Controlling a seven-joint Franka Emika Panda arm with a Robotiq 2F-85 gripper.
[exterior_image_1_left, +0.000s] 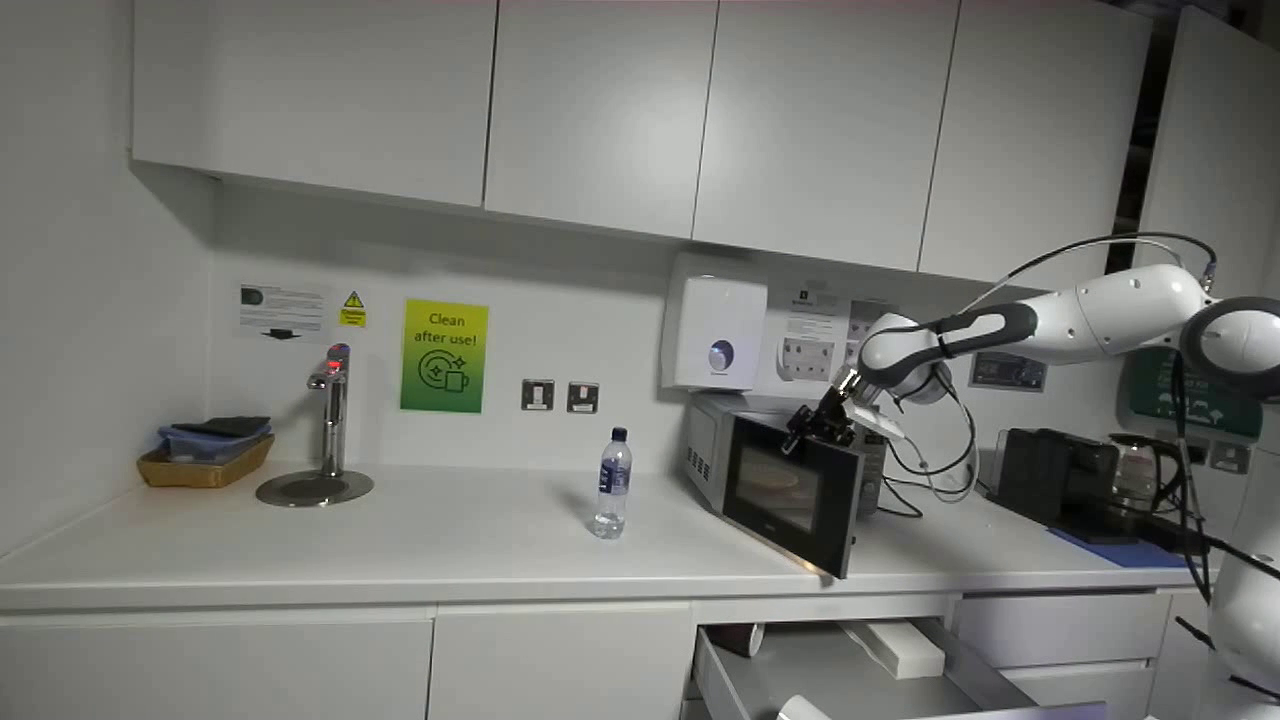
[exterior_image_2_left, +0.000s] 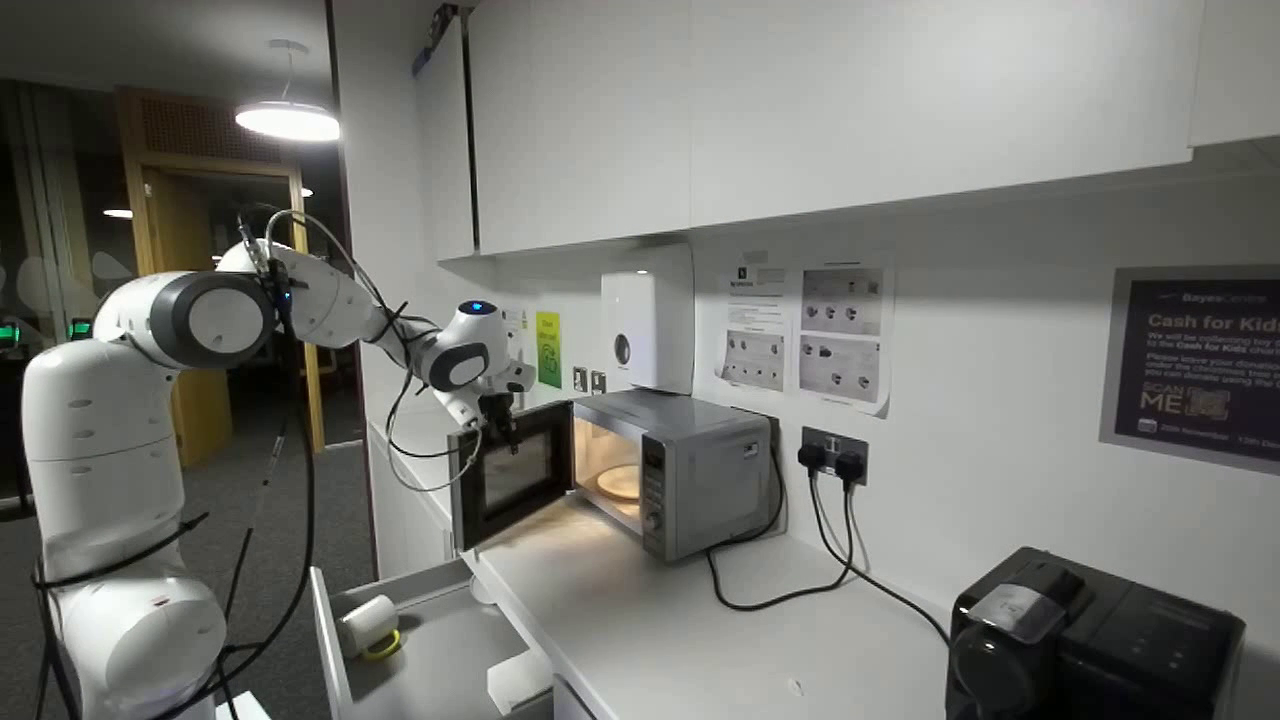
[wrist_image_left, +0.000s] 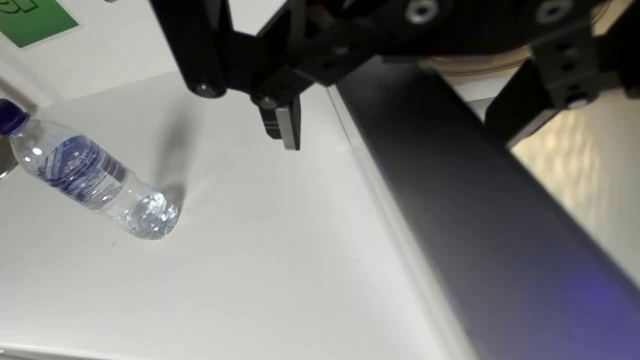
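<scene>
The grey microwave (exterior_image_2_left: 714, 462) has its door standing partly out from the body, and its lit inside shows a round plate (exterior_image_2_left: 619, 482). My gripper (exterior_image_1_left: 818, 430) is at the upper part of the microwave door (exterior_image_1_left: 768, 480). In the wrist view the open gripper has a finger on either side of the door's dark edge (wrist_image_left: 480, 240), with clear gaps between, so it is not clamped. One finger (wrist_image_left: 282, 123) lies over the outer side, the other towards the lit inside. Whether either pad touches the door cannot be made out.
A water bottle (exterior_image_1_left: 612, 486) stands on the counter left of the microwave. Below, a drawer (exterior_image_2_left: 444, 660) is pulled out, with a white mug (exterior_image_2_left: 367, 626) lying in it. A coffee machine (exterior_image_2_left: 1092, 636) and cables occupy the counter's other end.
</scene>
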